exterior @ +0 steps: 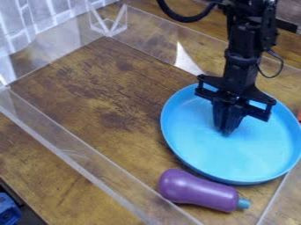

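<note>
The black gripper [230,116] hangs from the arm at the upper right and reaches down into a blue round plate [230,154]. Its fingers are drawn together over the plate's middle; whatever may be between them is hidden by the dark fingertips. A purple eggplant-like object [198,190] with a teal end lies on the table just below the plate, at the bottom of the view.
A wooden table [88,97] fills the scene, with its left and centre clear. Transparent walls run along the left and top. A small red item sits at the far right edge beside the plate, and a blue object [6,211] is at the bottom left corner.
</note>
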